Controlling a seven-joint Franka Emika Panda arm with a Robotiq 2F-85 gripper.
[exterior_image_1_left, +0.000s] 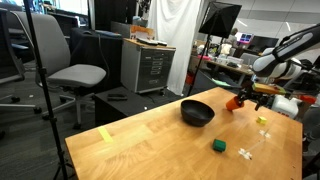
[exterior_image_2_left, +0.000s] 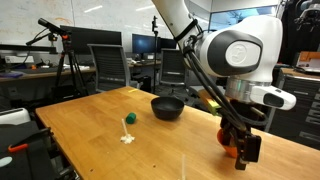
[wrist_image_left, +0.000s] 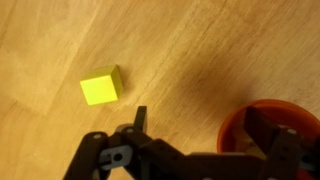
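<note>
An orange-red cup (wrist_image_left: 232, 128) lies at the lower right of the wrist view, cut off by the frame edge and partly hidden by my gripper. My fingers stand wide apart, the right one overlapping the cup's opening. Bare table shows between them, with the cup's near rim towards the right. To the left, clear of the fingers, is a small yellow block (wrist_image_left: 101, 86). In exterior view 2 the cup (exterior_image_2_left: 228, 138) appears behind the gripper; whether they touch, I cannot tell.
A black bowl (exterior_image_1_left: 197, 112) sits at the table's far edge, away from the arm. Nearer the front are a green block (exterior_image_1_left: 219, 145) and a small white item (exterior_image_2_left: 127, 131). Much of the wooden table (exterior_image_1_left: 140, 145) is bare.
</note>
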